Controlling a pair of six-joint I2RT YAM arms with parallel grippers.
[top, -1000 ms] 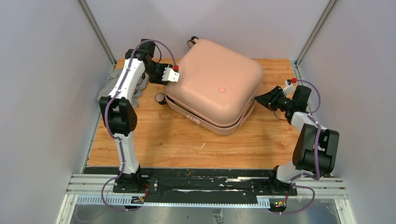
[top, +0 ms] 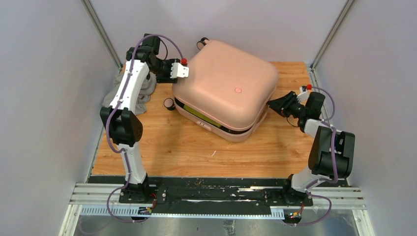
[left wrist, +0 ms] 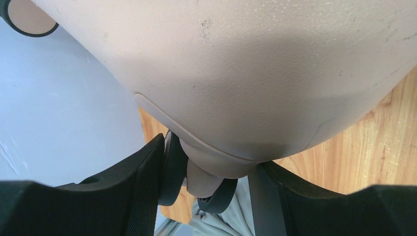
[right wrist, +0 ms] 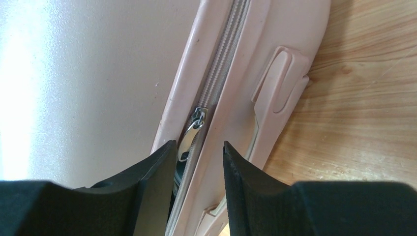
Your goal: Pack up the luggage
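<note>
A large pink hard-shell suitcase lies askew on the wooden floor, its lid down but gapped along the front, where something yellow-green shows. My left gripper is at its left back corner, fingers apart against the shell beside a wheel; whether it grips is unclear. My right gripper is at the right front edge, fingers part open beside a metal zipper pull on the zip, a side handle just right of it.
Grey cloth lies at the back left, behind the left arm. Bare wood is free in front of the suitcase and at the right. White walls enclose the sides and back.
My left gripper has risen slightly toward the back in the top view. The front gap of the suitcase looks wider, with more yellow-green showing. The right gripper has shifted only slightly.
</note>
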